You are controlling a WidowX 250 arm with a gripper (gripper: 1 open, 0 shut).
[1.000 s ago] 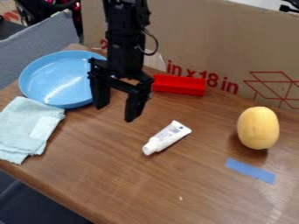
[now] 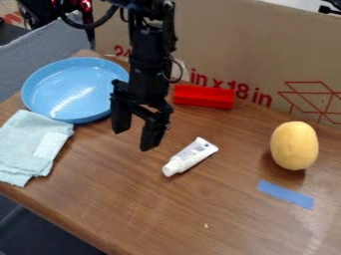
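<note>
My black gripper (image 2: 135,129) hangs open over the wooden table, its fingers just right of the blue plate (image 2: 60,88), with nothing seen between them. A white tube (image 2: 190,156) lies to the lower right of the fingers. A folded pale cloth (image 2: 27,144) is at the left. A red block (image 2: 204,97) lies behind the gripper, near the cardboard box. A yellow oval object (image 2: 294,145) sits at the right.
The cardboard box (image 2: 253,50) stands along the back. A strip of blue tape (image 2: 285,194) lies at the right front. The middle front of the table (image 2: 160,214) is clear.
The gripper has shifted slightly downward and a little right in the view over the last second. The objects on the table have not visibly moved.
</note>
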